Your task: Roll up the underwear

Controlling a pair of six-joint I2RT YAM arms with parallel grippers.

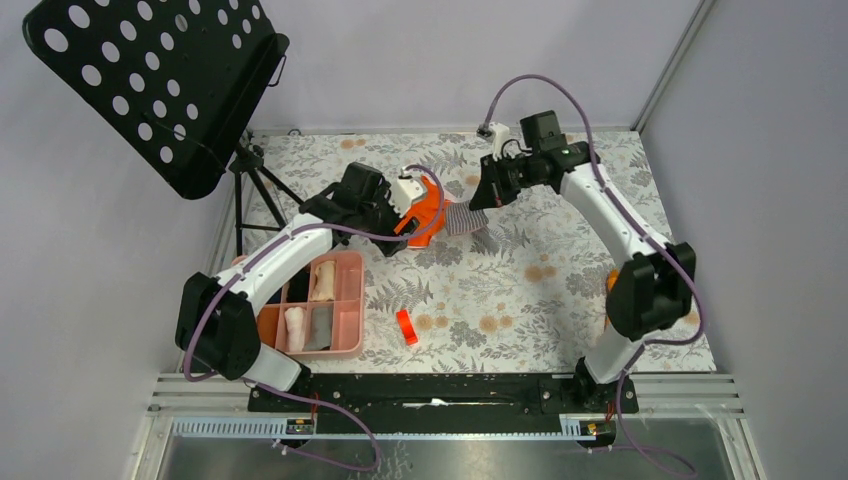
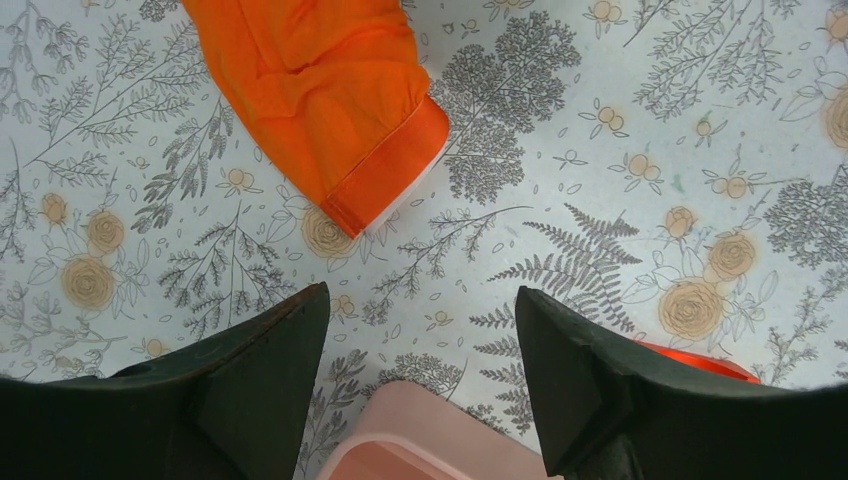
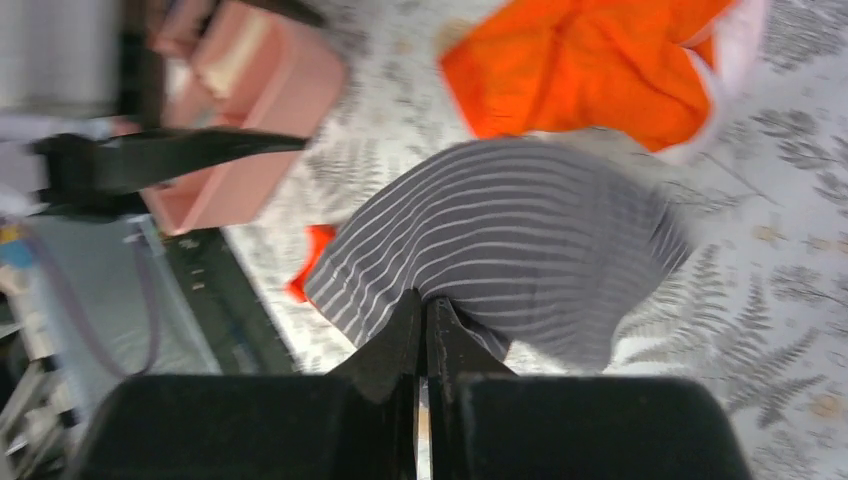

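A grey striped cloth hangs from the tips of my right gripper, which is shut on it, raised above the table. An orange garment lies just left of it on the patterned table. My left gripper hovers open near the orange garment, nothing between its fingers.
A pink divided box with folded cloths stands front left. A small orange-red object lies front centre. A black perforated stand fills the back left. The right half of the table is mostly clear.
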